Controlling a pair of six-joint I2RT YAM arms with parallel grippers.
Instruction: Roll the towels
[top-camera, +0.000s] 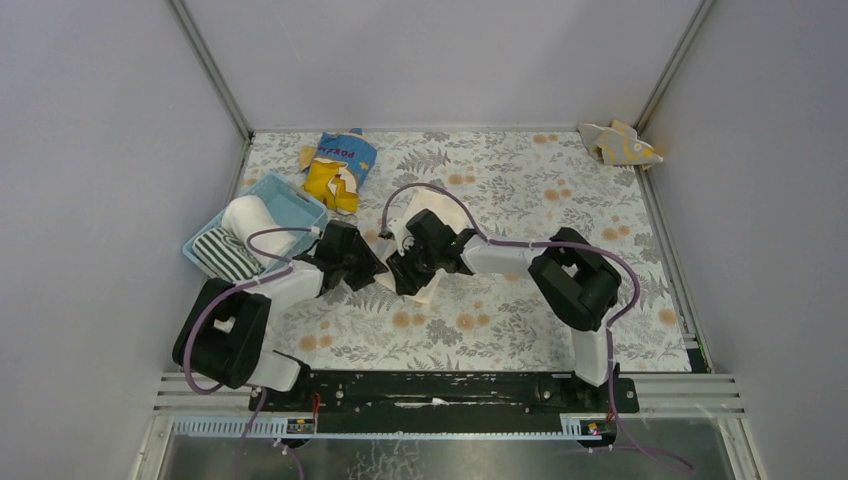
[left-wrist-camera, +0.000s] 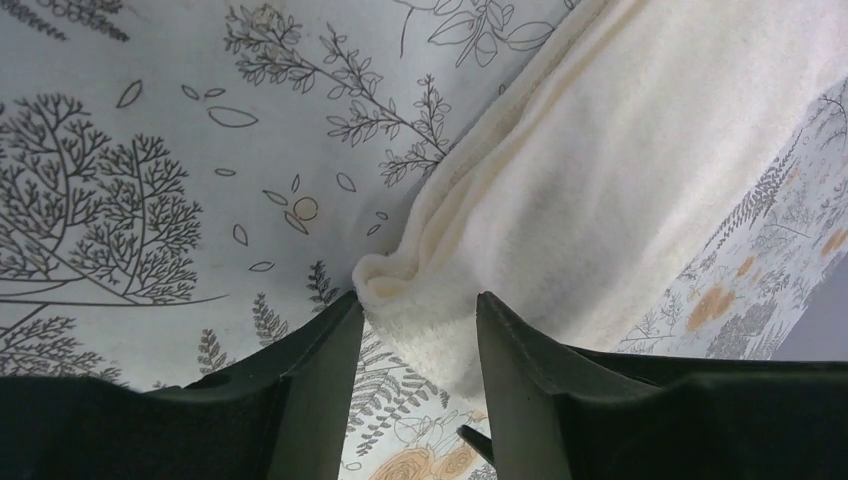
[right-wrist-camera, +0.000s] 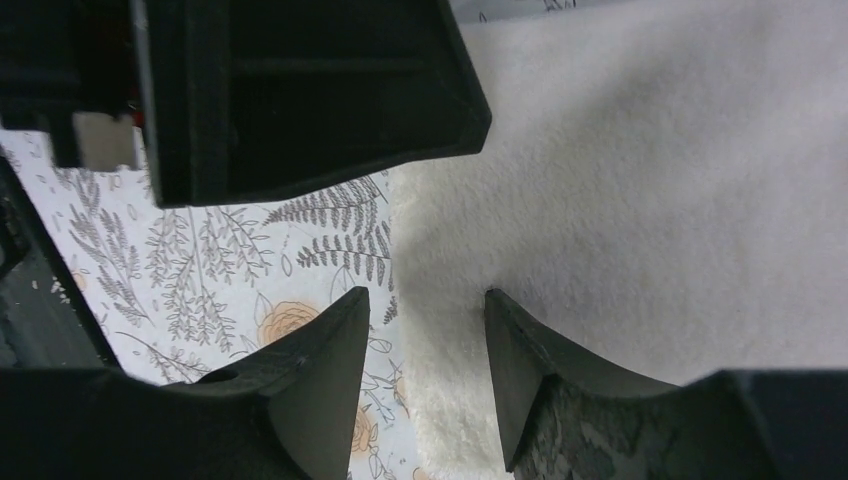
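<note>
A white towel (top-camera: 432, 206) lies slantwise on the table, its middle covered by my right arm. In the left wrist view the towel (left-wrist-camera: 590, 190) has a folded edge and a small curled corner. That corner sits between the parted fingers of my left gripper, and the left fingertip is close against it. My right gripper stands open at the towel's side edge, one fingertip over the cloth and the other over the tablecloth. Both grippers are close together at the towel's near end in the top view.
A light-blue basket (top-camera: 292, 205) at the left holds a rolled white towel (top-camera: 250, 220) and a striped one (top-camera: 224, 254). A blue and yellow bag (top-camera: 340, 170) lies behind it. A beige and yellow cloth (top-camera: 620, 145) rests at the back right corner. The right side of the table is otherwise clear.
</note>
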